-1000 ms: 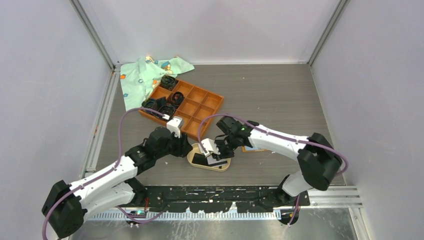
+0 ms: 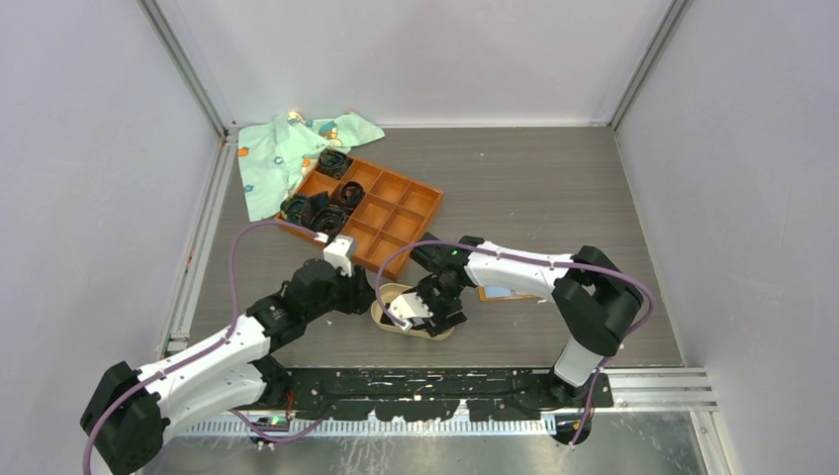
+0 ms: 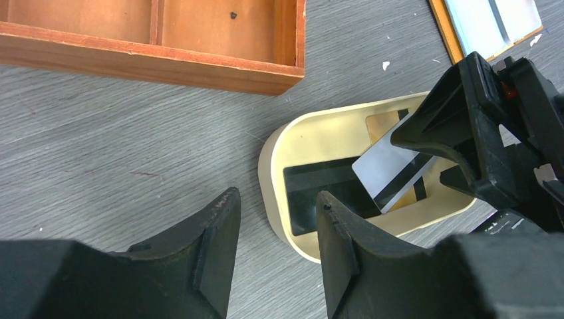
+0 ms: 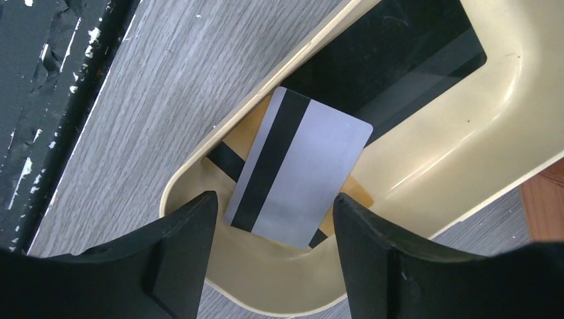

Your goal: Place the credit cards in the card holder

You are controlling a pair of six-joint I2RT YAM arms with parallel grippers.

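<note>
In the cream oval tray [image 4: 399, 193] lie several flat items. A silver card [image 4: 312, 169] with a black stripe rests on top of a tan card [image 4: 251, 127], with a black card-like slab [image 4: 392, 66] beside them. Over the tray's right end, my right gripper is open, its fingers on either side of the silver card's near end with a gap to it. My left gripper stands part open left of the tray, nothing between its fingers. At the upper right of the left wrist view lies a tan-edged holder [image 3: 447, 30] bearing a pale striped card [image 3: 475, 23].
An orange-brown compartment box [image 2: 381, 203] stands behind the tray, black coiled cables [image 2: 326, 218] in its left cells. A green patterned cloth [image 2: 272, 163] lies at the back left. The table's right rear is clear.
My right gripper has moved left and toward the front, over the tray, now covering much of it in the top view. The left arm has shifted only slightly.
</note>
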